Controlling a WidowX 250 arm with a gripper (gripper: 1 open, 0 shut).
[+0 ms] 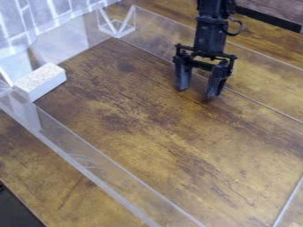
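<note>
The black gripper (199, 82) hangs at the upper right of the tray, low over the brown wooden floor (142, 142). Its two fingers stand apart, pointing down.
A white speckled block (41, 82) sits at the left, by the clear plastic wall (83, 164) that borders the work area. The middle and front of the floor are clear. A white curtain hangs at the upper left.
</note>
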